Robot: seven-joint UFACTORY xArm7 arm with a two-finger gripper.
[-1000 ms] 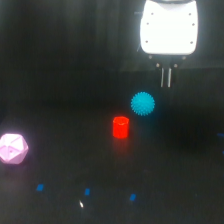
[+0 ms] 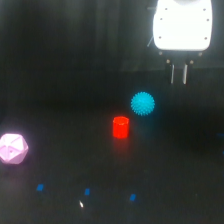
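My gripper (image 2: pixel 178 74) hangs at the upper right below the white arm body (image 2: pixel 182 26). Its two thin fingers stand apart, with dark background showing between them. Lower and to the left of it is a blue ball-like object with a serrated edge (image 2: pixel 143 104). A red cylinder (image 2: pixel 121 127) stands just below and left of the blue object, apart from it. Far to the left sits a pink faceted object (image 2: pixel 13 148). None of these touches the gripper.
Small blue marks (image 2: pixel 87 191) lie spread across the dark surface near the front, with a small pale speck (image 2: pixel 81 204) among them. The lower right of the surface looks mostly clear, though dark.
The arm has shifted to the right and slightly up in the view, and the gap between its fingers is wider. The blue, red and pink objects have not moved.
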